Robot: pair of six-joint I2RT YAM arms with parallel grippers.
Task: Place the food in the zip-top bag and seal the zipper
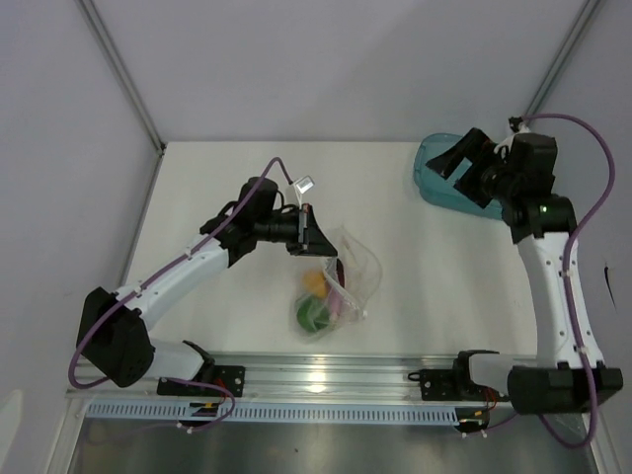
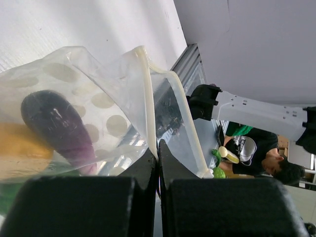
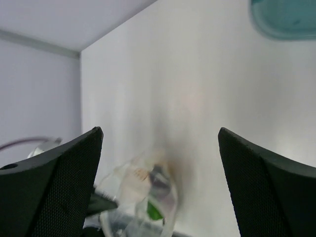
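Note:
A clear zip top bag [image 1: 357, 272] stands on the table's middle with its mouth spread apart. Inside it are a purple eggplant [image 2: 57, 126], an orange-yellow food [image 1: 314, 283] and a green food [image 1: 313, 314]. My left gripper is shut on the edge of the bag's mouth, the thin film pinched at its fingertips. At the back right, my right gripper [image 1: 458, 168] stands open above the teal bin, with nothing between its fingers. In the right wrist view the bag [image 3: 143, 190] shows blurred at the lower left.
The teal bin [image 1: 434, 188] sits at the table's back right corner, its contents hidden by the right arm. Free table lies left of the bag and between bag and bin. Metal rails [image 1: 326, 367] run along the front edge.

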